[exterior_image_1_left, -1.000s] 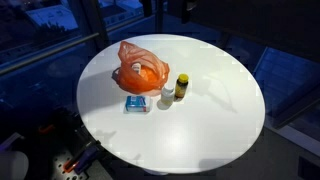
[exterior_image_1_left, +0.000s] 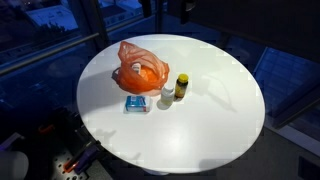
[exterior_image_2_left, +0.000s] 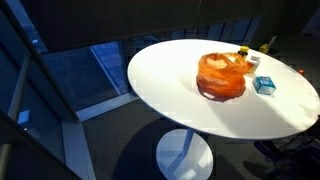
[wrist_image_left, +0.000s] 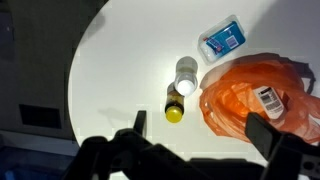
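Note:
An orange plastic bag (exterior_image_1_left: 143, 65) lies crumpled and open-mouthed on the round white table, with a small white labelled item (wrist_image_left: 268, 100) inside it. Beside it stand a white bottle (exterior_image_1_left: 167, 97) and a brown bottle with a yellow cap (exterior_image_1_left: 181, 86). A blue and white box (exterior_image_1_left: 137, 104) rests flat nearer the table's left front. Seen from above, the white bottle (wrist_image_left: 186, 75) lies between the box (wrist_image_left: 222, 38) and the brown bottle (wrist_image_left: 174, 107). My gripper hangs high over the table, its fingers wide apart and empty.
The table (exterior_image_1_left: 215, 125) is bare on its right and front sides; its rounded edge drops to a dark floor. In the second exterior view, the table's (exterior_image_2_left: 165, 75) left half is clear. Windows (exterior_image_1_left: 40, 60) line the room's left side.

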